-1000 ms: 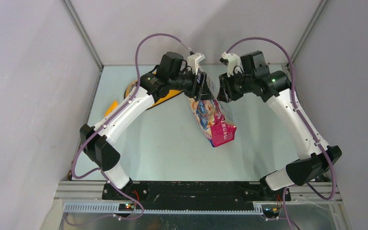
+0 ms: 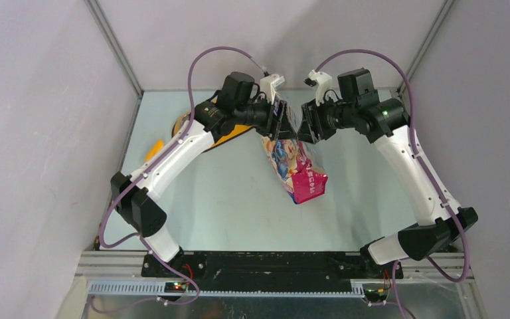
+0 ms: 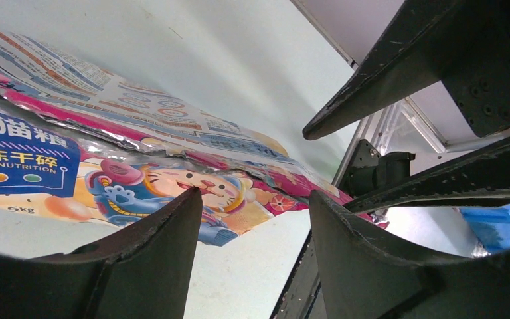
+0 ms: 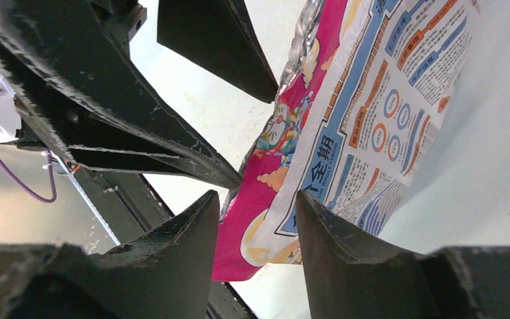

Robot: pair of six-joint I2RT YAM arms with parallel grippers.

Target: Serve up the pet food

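A printed pink-and-orange pet food bag stands near the middle, below both grippers, its crimped silver seam running between them. My left gripper is shut on the bag; in the left wrist view its fingers flank the bag's cartoon print. My right gripper faces it from the right, part open, its fingers on either side of the bag's pink and white edge. The right gripper's fingertips lie very close to the left's.
An orange-and-black object lies behind the left arm, with a small orange piece at the left. The front and right of the table are clear.
Compared with about a second ago, my right arm has shifted slightly, its gripper reaching the bag beside the left one. The left arm and bag look unchanged.
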